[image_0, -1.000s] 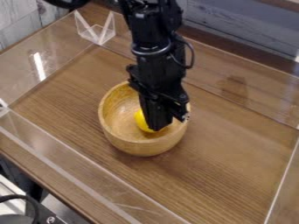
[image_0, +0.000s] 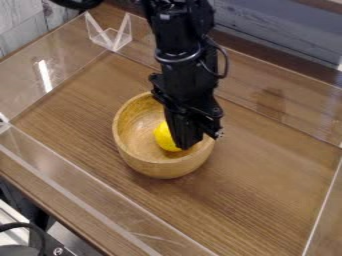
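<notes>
My black gripper (image_0: 201, 125) reaches down from the top centre over a tan wooden bowl (image_0: 140, 155). Its fingertips are low at the bowl's right side, just right of a round yellow object (image_0: 167, 139) lying in the bowl, which the gripper partly hides. Whether the fingers touch the yellow object, and how far apart they stand, is hard to tell.
The wooden table (image_0: 254, 200) is clear to the right and in front. A clear plastic piece (image_0: 110, 30) stands at the back left. A black cable (image_0: 27, 235) lies at the front left corner.
The gripper has shifted very slightly over the bowl, and a little more of the yellow object shows. The bowl stays in place.
</notes>
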